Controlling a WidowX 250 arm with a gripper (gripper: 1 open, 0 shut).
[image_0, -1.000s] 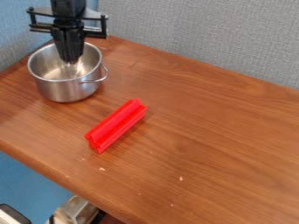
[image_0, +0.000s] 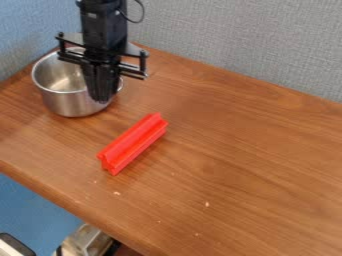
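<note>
My black gripper (image_0: 102, 88) reaches down over the steel pot (image_0: 64, 96) at the back left of the wooden table, its fingertips low at the pot's near right side and looking shut, with no object visible between them. In front and to the right, a red ridged bar (image_0: 132, 142) lies diagonally on the table. The gripper hides part of the pot's rim and interior.
The table (image_0: 241, 170) is otherwise bare across its right side and front. A textured grey wall (image_0: 241, 40) runs along the back. A blue area lies beyond the table's left edge, with some metal hardware at the bottom left.
My gripper has moved down and slightly right, now covering more of the pot's right side. The pot and red bar look to be in the same places.
</note>
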